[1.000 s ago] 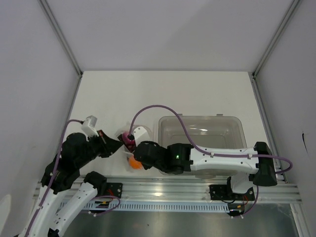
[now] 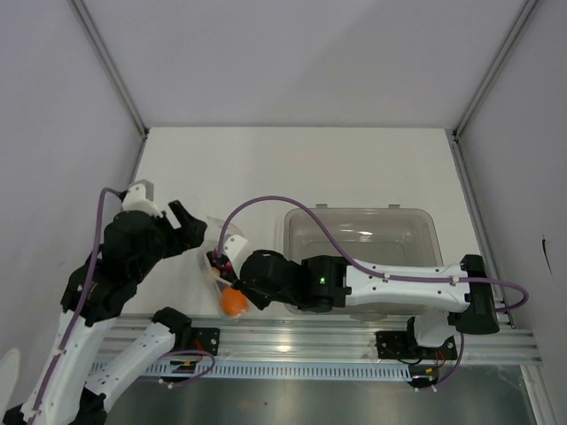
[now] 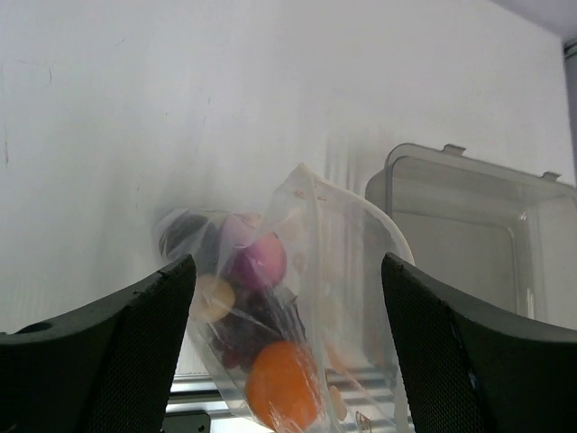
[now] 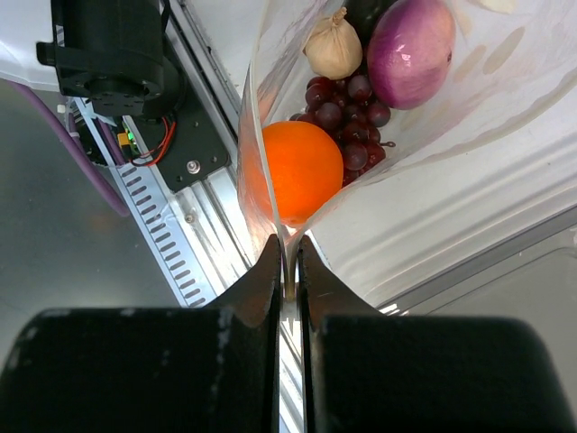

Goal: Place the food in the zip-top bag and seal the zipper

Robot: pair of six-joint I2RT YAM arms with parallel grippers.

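The clear zip top bag (image 3: pixel 311 262) is held up by its rim with its mouth spread. Inside it are an orange (image 4: pixel 303 171), a purple onion (image 4: pixel 412 54), dark grapes (image 4: pixel 353 117), a garlic bulb (image 4: pixel 334 45) and a dark item (image 4: pixel 368 16). My right gripper is shut on the bag's rim beside the orange. Up and left of the bag, my left gripper (image 2: pixel 190 226) is open. In the left wrist view its fingers (image 3: pixel 135 343) stand wide apart, and the bag shows beyond them, not gripped.
An empty clear container (image 2: pixel 363 232) stands on the right, partly under my right arm. A metal rail (image 2: pixel 292 329) runs along the table's front edge. The back of the table (image 2: pixel 301 164) is clear.
My left gripper has drawn back from the bag, moving up and left, and its fingers have opened. The bag edge and right gripper shifted slightly left.
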